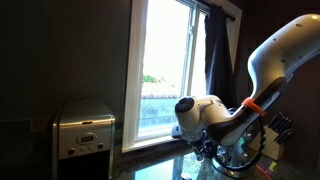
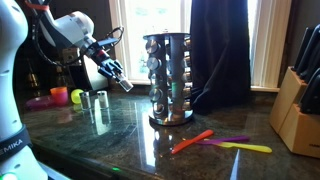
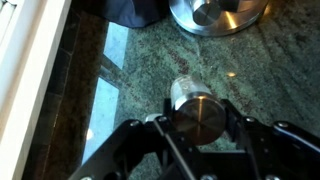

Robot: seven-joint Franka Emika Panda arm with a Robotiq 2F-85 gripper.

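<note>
A small glass jar with a silver lid (image 3: 200, 120) sits between the fingers of my gripper, which is shut on it. In exterior view 2 this jar (image 2: 125, 84) is tilted and held above the counter, with my gripper (image 2: 115, 72) to the left of a round spice rack (image 2: 171, 35). The rack stands upright and carries several silver-lidded jars. In the wrist view, the rack's round metal base (image 3: 218, 22) shows at the top, apart from the held jar.
Small jars (image 2: 101, 97) stand on the counter left of the rack. A red utensil (image 2: 192, 141), a yellow one (image 2: 247, 147) and a purple one lie in front. The knife block (image 2: 300, 118) is at right; a dark curtain (image 2: 220, 60) hangs behind.
</note>
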